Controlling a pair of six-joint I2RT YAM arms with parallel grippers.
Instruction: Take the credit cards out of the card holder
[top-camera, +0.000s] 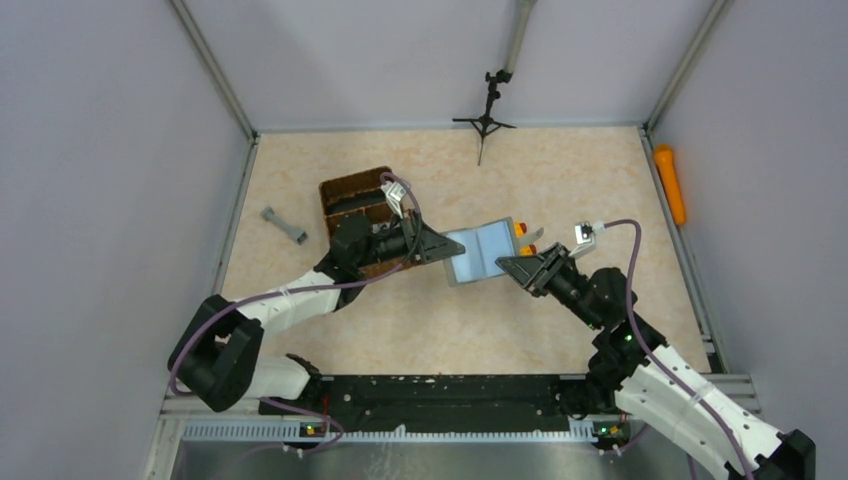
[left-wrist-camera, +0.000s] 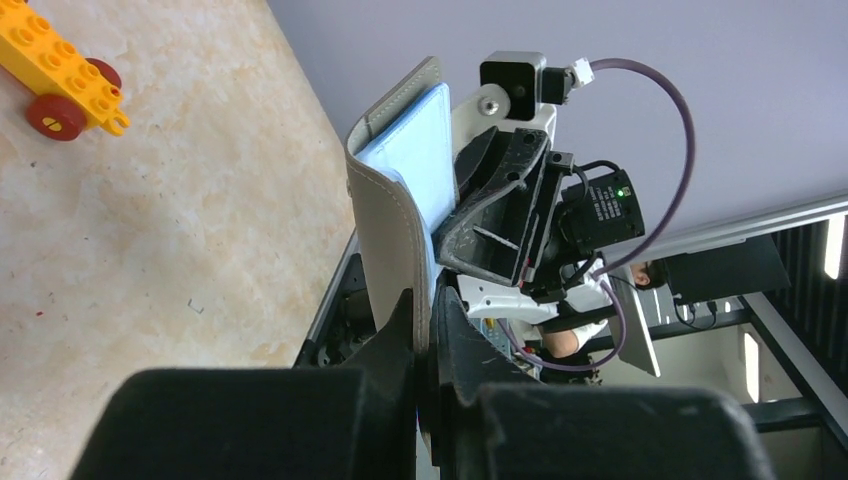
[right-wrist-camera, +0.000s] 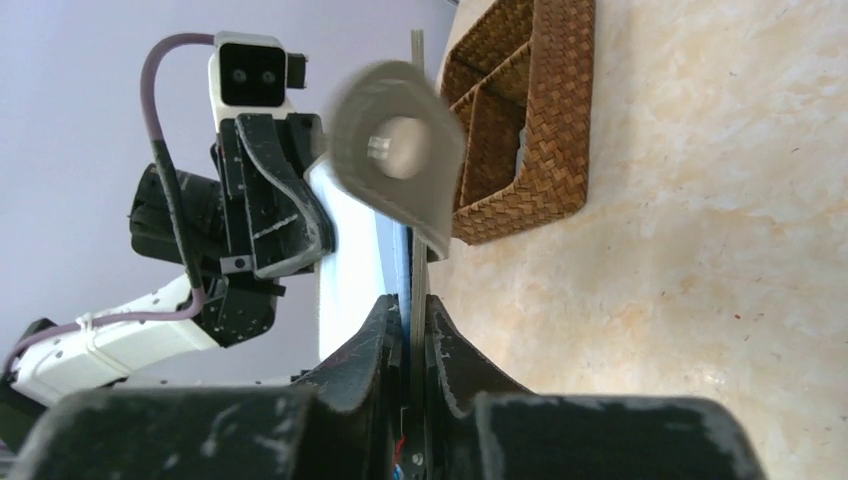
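Observation:
The card holder (top-camera: 489, 250) hangs unfolded above the table between my two grippers, its pale blue inner side facing up. My left gripper (top-camera: 460, 250) is shut on its left edge; in the left wrist view the grey-beige cover (left-wrist-camera: 385, 240) runs down between the fingers. My right gripper (top-camera: 505, 266) is at the lower right corner. The right wrist view has its fingers (right-wrist-camera: 360, 345) close on either side of the holder's edge, but whether they grip it cannot be told. A grey strap with a round snap (right-wrist-camera: 437, 140) sticks out, blurred. No separate credit card can be made out.
A brown woven basket (top-camera: 328, 190) with compartments stands behind the left arm. Beyond the holder lies a yellow toy block with red wheels (left-wrist-camera: 75, 80). A grey wrench-like toy (top-camera: 284, 226) is at far left. The table's front middle is clear.

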